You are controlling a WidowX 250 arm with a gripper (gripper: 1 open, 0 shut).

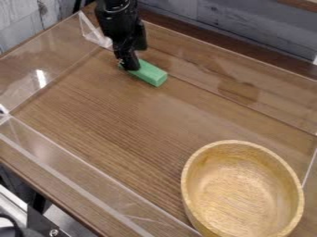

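Note:
My black gripper (pixel 129 61) reaches down from the top of the view and stands open at the left end of a green block (pixel 147 74). The block lies flat on the wooden table (pixel 111 130) in the upper middle. Whether the fingers touch the block is not clear.
A large yellow oval bowl (pixel 242 157) sits at the lower right. A clear triangular plastic piece shows at the upper left behind the arm. The table edge runs along the lower left, and the middle of the table is clear.

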